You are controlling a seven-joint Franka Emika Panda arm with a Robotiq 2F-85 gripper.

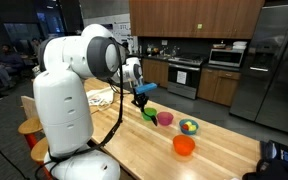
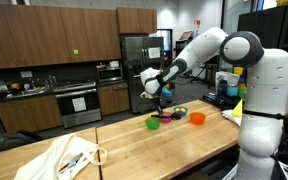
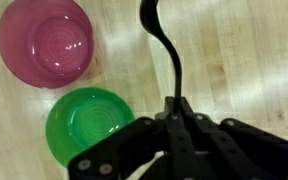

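Observation:
My gripper is shut on the handle of a black spoon, which reaches up to the top edge of the wrist view. Below the spoon lies the wooden tabletop. A green bowl is left of my fingers, and a pink bowl sits just beyond it. Both bowls look empty. From the side, the gripper hangs over the table by the green bowl, with the pink bowl to its right.
An orange bowl and a blue bowl with something in it stand farther right. White cloth covers part of the table on the other side. A person is behind the table. Bare wood lies in front of the bowls.

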